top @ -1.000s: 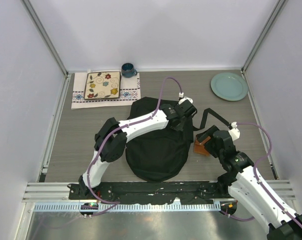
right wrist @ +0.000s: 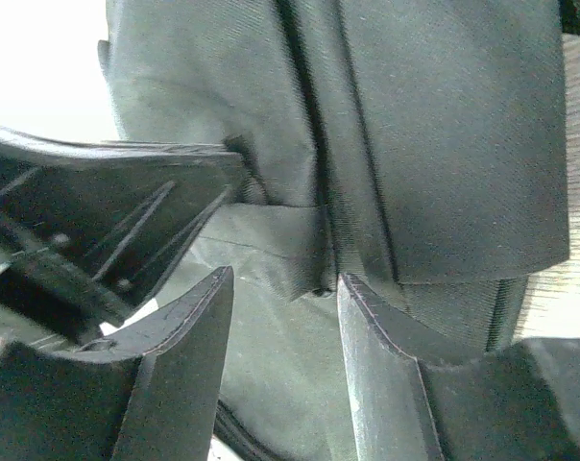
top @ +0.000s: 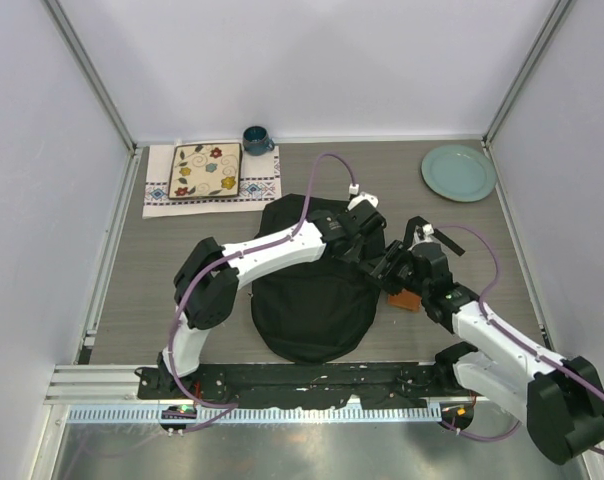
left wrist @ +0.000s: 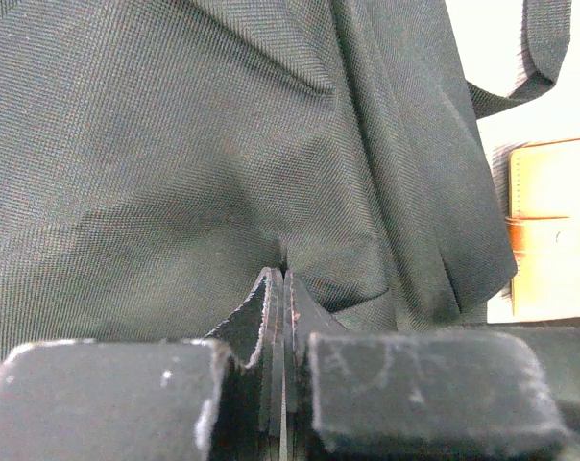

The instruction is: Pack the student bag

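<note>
A black fabric bag (top: 302, 320) lies in the middle of the table, filling much of both wrist views. My left gripper is shut over the bag's upper right part, against a fold; nothing clear shows between its fingers. My right gripper stands part open over the same edge of the bag, with a fold of fabric below and between its fingertips, close to the left gripper. A tan leather item (left wrist: 549, 230) lies on the table right of the bag, partly hidden in the top view by my right arm.
A flowered square item (top: 204, 170) on a patterned mat (top: 162, 205) is at the back left, with a blue mug (top: 257, 142) beside it. A teal plate (top: 458, 172) sits at the back right. The table's left side is otherwise clear.
My right gripper has moved left from over the tan item onto the bag's edge, next to the left gripper. The left arm has shifted slightly left.
</note>
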